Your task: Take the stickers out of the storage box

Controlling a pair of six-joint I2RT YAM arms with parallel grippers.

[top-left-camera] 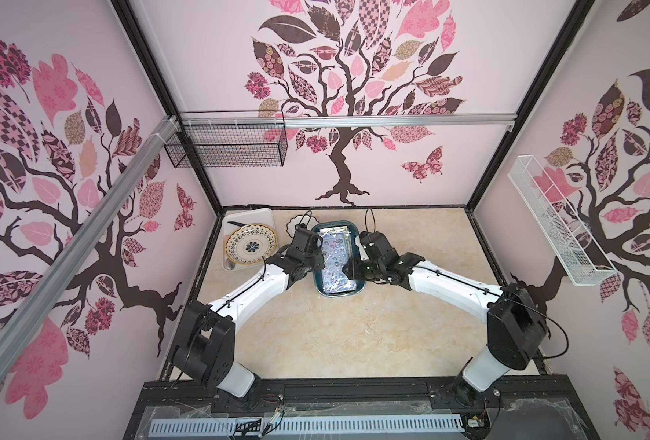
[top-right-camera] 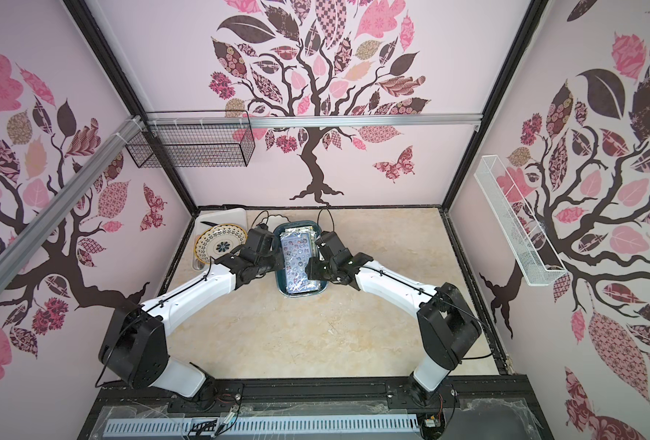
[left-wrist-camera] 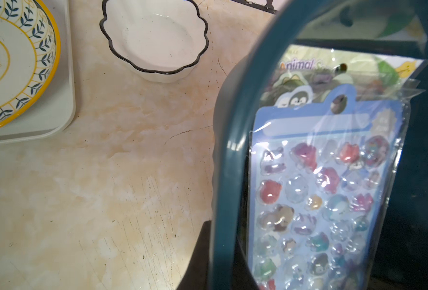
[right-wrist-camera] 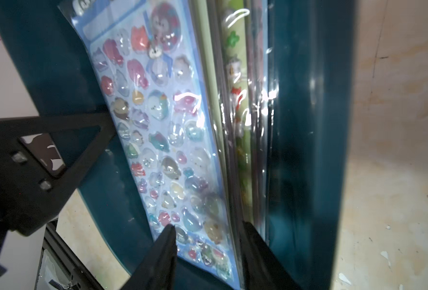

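Observation:
A teal storage box point(top-left-camera: 320, 284) stands at the middle back of the table, holding several packaged sticker sheets point(right-wrist-camera: 160, 145), the top one blue with puffy animals. My left gripper is shut at the box's left wall, whose rim runs between or over its fingertips in the left wrist view. My right gripper is part open inside the box, its fingertips over the right edge of the sticker sheets at the near end, holding nothing visible.
A white tray with a patterned plate point(top-left-camera: 251, 242) sits at the back left, with a scalloped white bowl point(left-wrist-camera: 153, 33) beside the box. Wire baskets point(top-left-camera: 226, 143) hang on the walls. The front and right of the table are clear.

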